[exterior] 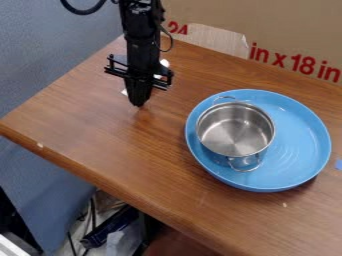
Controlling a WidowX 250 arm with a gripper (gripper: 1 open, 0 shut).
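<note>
The black gripper (139, 92) hangs low over the left-centre of the wooden table, in front of a small white item (163, 63) that is mostly hidden behind it. To the right, a steel pot (235, 130) with handles stands on a blue plate (299, 150).
A cardboard box (294, 35) stands along the back edge. The table's left edge drops to a floor with cables and bags at the lower left. The front-left of the table (120, 160) is clear.
</note>
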